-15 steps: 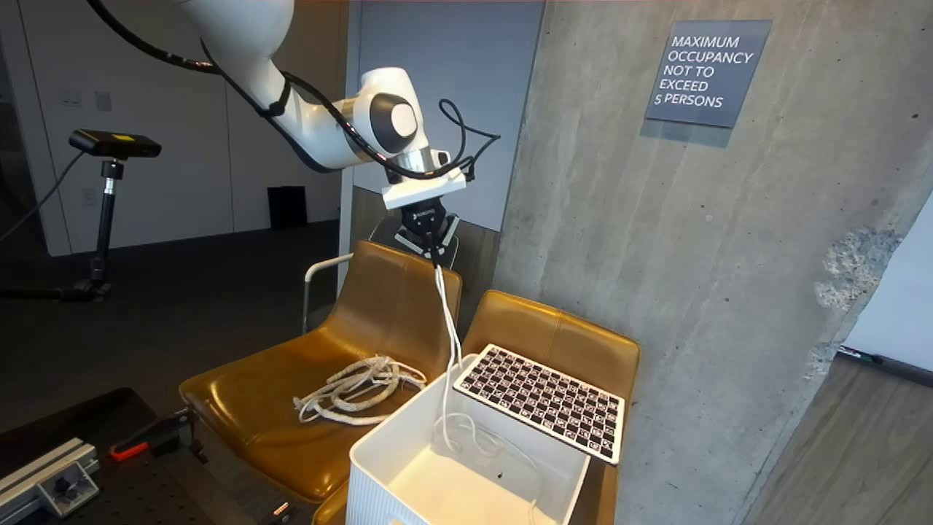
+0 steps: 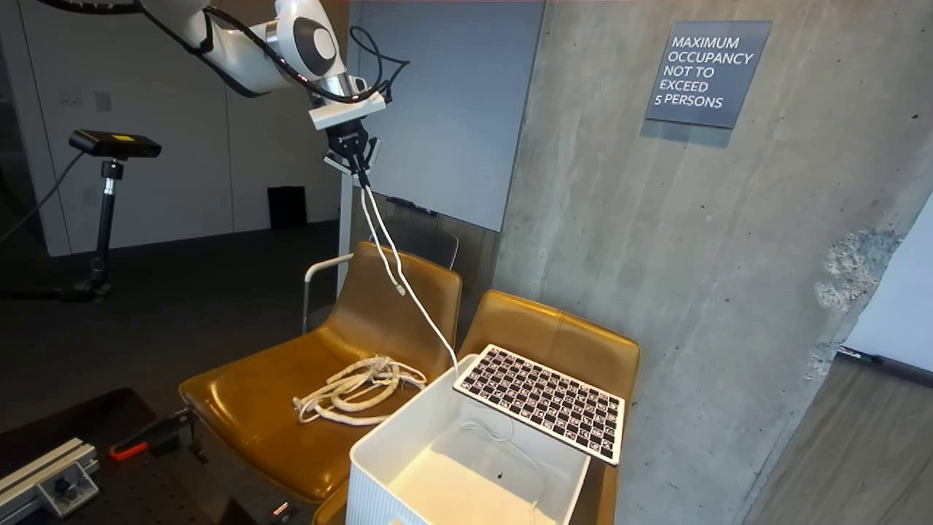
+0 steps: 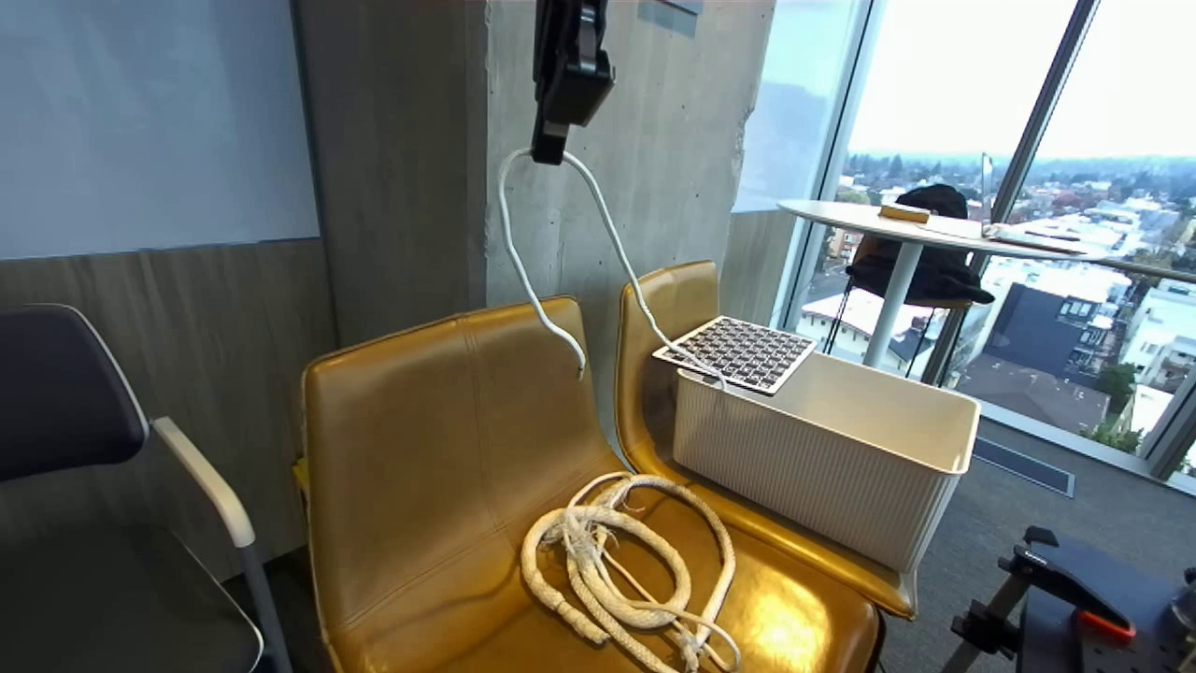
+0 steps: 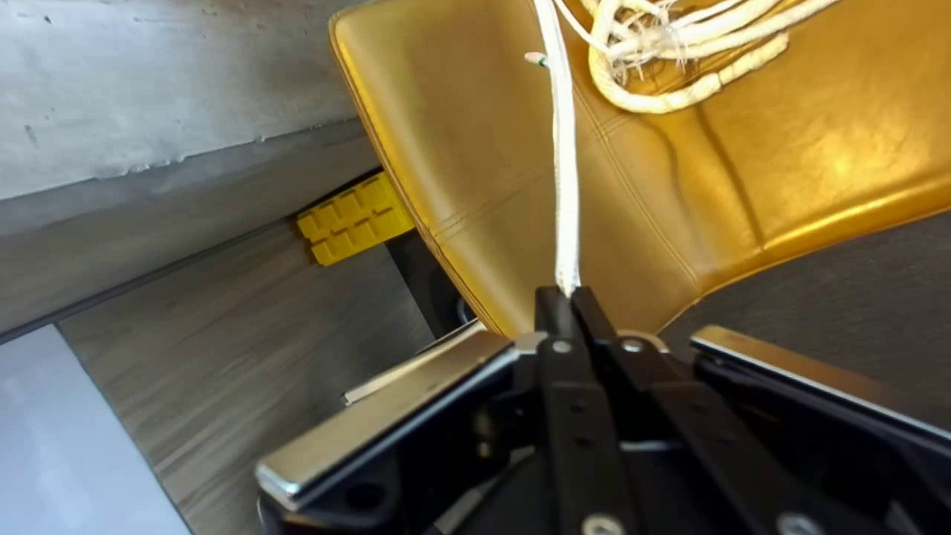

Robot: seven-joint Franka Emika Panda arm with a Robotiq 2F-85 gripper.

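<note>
High above the left tan chair (image 2: 389, 289), my gripper (image 2: 360, 175) is shut on a thin white cord (image 3: 611, 230). In the wrist view the cord runs out from between the closed fingertips of my gripper. Its short end hangs free in front of the chair back. The longer side slopes down over the rim of the white bin (image 3: 785, 465), and part of the cord lies inside on the bin floor. A thicker cream rope (image 3: 628, 561) lies in a loose coil on the left chair's seat.
A black-and-white patterned board (image 2: 542, 402) rests across the back end of the bin. The bin stands on the right tan chair (image 2: 560, 328), close to a concrete wall (image 2: 700, 262). A camera on a stand (image 2: 114, 144) is at the left.
My gripper has moved up and to the left, shut on the cord throughout. The cord's short end has come out of the bin and now dangles by the left chair.
</note>
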